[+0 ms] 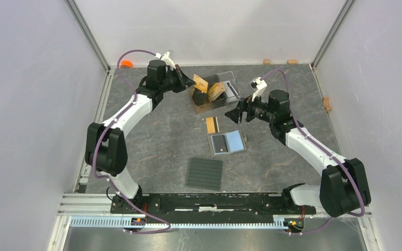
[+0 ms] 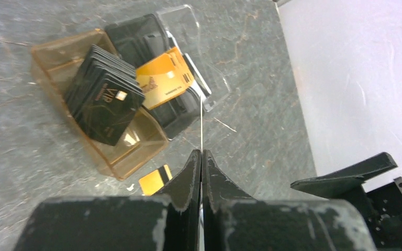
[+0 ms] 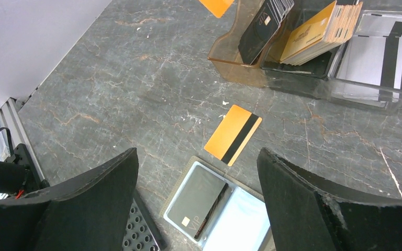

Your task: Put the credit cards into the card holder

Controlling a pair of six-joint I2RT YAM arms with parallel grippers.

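My left gripper is shut on an orange card, seen edge-on in the left wrist view as a thin upright line. It hangs beside the organizer box. A second orange card with a black stripe lies flat on the table, between the box and the open card holder. A black card is in the holder's left side; its right side looks pale blue. Over the holder area, my right gripper stands open, nothing between its fingers.
Black cards and orange cards lean in the box's compartments; a clear section holds white, black-striped items. A dark ridged mat lies in front. The table left of the holder is bare.
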